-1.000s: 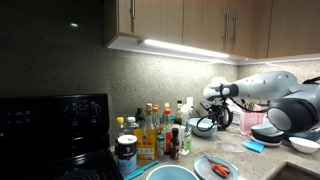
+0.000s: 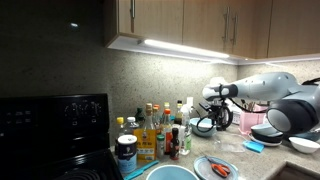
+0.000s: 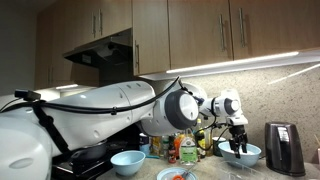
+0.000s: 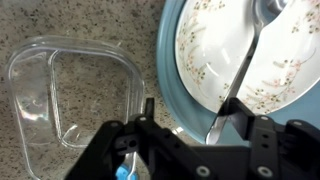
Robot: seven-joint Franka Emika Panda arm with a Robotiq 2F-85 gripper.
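In the wrist view, a light blue bowl holds a white floral dish. A metal spoon lies across the dish, the end of its handle reaching over the bowl's near rim. Above that rim my gripper is partly open, with the end of the spoon handle close beside its right finger. No contact with the handle can be made out. In the second exterior view, the gripper points down over the blue bowl.
A clear plastic container stands just in front of the bowl. Several bottles crowd the counter by the wall. A plate with orange-handled scissors and another blue bowl are nearer the front. Behind the arm stands a black electric kettle.
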